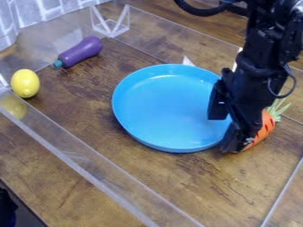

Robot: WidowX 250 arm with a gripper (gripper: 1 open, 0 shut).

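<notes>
The black gripper [232,133] is lowered at the right rim of a blue plate [166,108], beside an orange carrot [257,133] with green leaves that lies right of the plate. The gripper is open; its fingers partly cover the carrot, and I cannot tell whether they touch it.
A purple eggplant [80,51] lies at the upper left and a yellow lemon [25,83] at the left. Clear plastic walls edge the wooden surface [136,186]. The front middle of the surface is bare.
</notes>
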